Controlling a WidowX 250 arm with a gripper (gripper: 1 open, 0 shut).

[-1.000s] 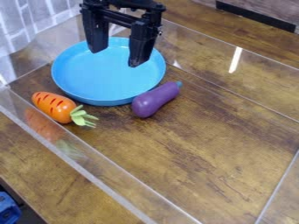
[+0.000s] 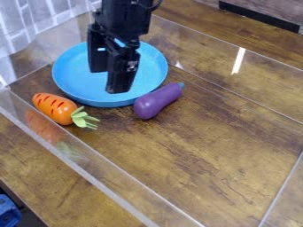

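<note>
The black gripper hangs over the blue plate, its fingers pointing down and standing open, with nothing seen between them. An orange carrot with green leaves lies at the front left of the plate, and a purple eggplant lies just right of the plate, both on the wooden surface.
The wooden table is clear to the right and front. A blue object shows at the bottom left edge. Clear panels or edges run along the left side.
The gripper has come downward in the view over the plate and turned. The plate, carrot and eggplant have not visibly moved.
</note>
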